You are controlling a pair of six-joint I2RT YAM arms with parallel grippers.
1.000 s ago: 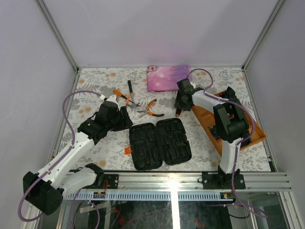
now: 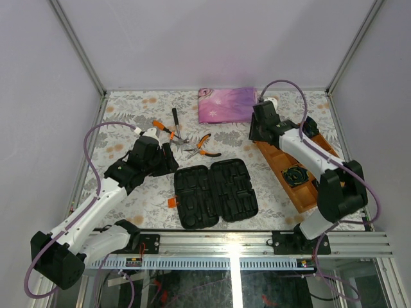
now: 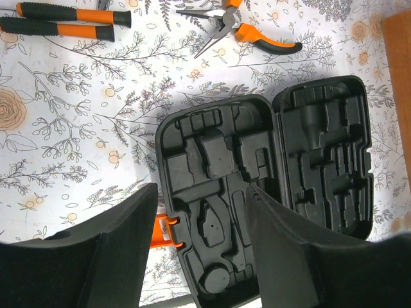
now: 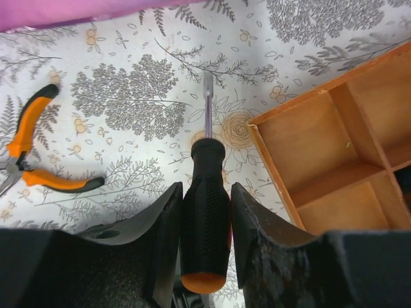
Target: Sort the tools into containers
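Observation:
A screwdriver [image 4: 207, 167] with a black handle and orange end lies between the fingers of my right gripper [image 2: 255, 130], which appears shut on its handle, beside the upper left corner of the wooden box [image 2: 280, 165]; the top view hides the screwdriver. My left gripper [image 2: 169, 158] stands open and empty, above the left side of the open black tool case [image 3: 221, 102]. Pliers [image 2: 209, 153] with orange and black handles lie above the case. Left of them are black-and-orange handled cutters [image 2: 175, 119].
A folded pink-purple cloth [image 2: 227, 106] lies at the back. A coiled dark cable [image 2: 295, 176] sits inside the wooden box. An orange latch [image 2: 172, 202] sticks out at the case's left edge. Patterned table shows free between pliers and box.
My right gripper has moved up and a little right, toward the box corner, and its arm has swung outward to the right. The screwdriver's orange end no longer shows from above. The left arm is unmoved.

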